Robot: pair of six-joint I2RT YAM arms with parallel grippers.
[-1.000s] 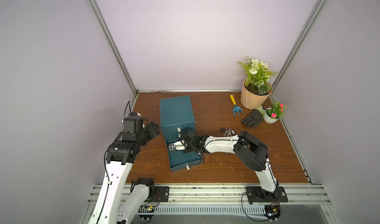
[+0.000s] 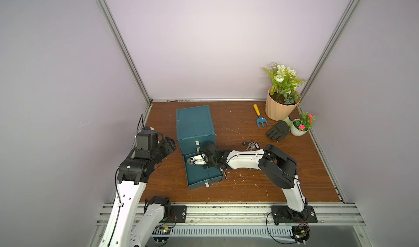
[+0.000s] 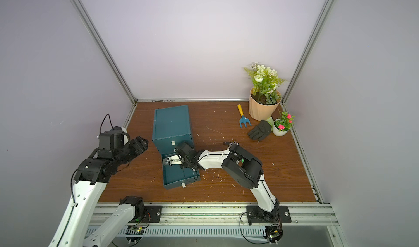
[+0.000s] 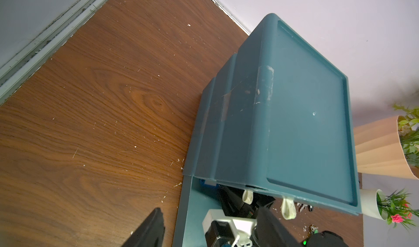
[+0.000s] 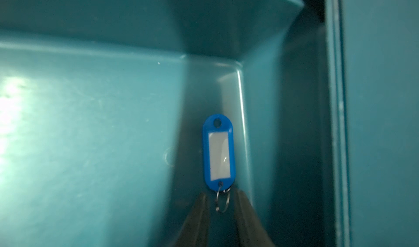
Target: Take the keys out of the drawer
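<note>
In the right wrist view a blue key tag (image 5: 231, 159) with a metal ring lies on the floor of the open teal drawer (image 5: 109, 116), near its corner. My right gripper is down inside the drawer, its fingers part open on either side of the ring, apparently not gripping it. In the top left view that gripper (image 2: 205, 157) covers much of the drawer, below the closed upper part of the teal cabinet (image 2: 194, 121). My left gripper hangs open to the left of the cabinet, with nothing between its fingers.
Loose keys (image 2: 251, 145) lie right of the cabinet. A hand fork (image 2: 261, 120), a dark glove (image 2: 278, 131) and two potted plants (image 2: 281, 109) occupy the back right. Table space left of the cabinet is clear.
My right arm has shifted very slightly over the drawer, and the left arm has moved very little. Cabinet and loose objects look the same.
</note>
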